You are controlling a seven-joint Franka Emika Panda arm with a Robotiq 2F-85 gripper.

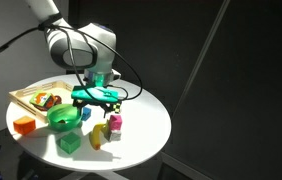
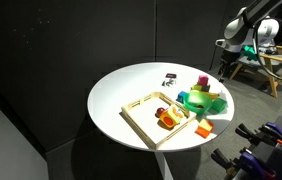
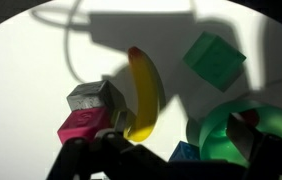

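Note:
My open gripper [image 1: 94, 104] hangs above the table, fingers pointing down, with nothing between them. In the wrist view its dark fingers [image 3: 93, 157] reach in from the bottom edge. Ahead of them lies a yellow banana [image 3: 144, 95], also at the table's front in exterior view 1. A grey cube [image 3: 93, 95] and a pink cube [image 3: 84, 125] touch just left of the banana. To its right are a green cube [image 3: 214, 60] and a green bowl [image 3: 217, 145]. A blue cube [image 3: 185, 152] shows partly beside the bowl, cut by my gripper.
An open wooden tray [image 2: 144, 128] holds several colourful items. By its corner sits an orange block [image 2: 204, 128]. A black-and-white patterned piece [image 2: 170, 77] lies on the far side. Much of the white table [image 2: 111, 95] is bare, and its round edge is open.

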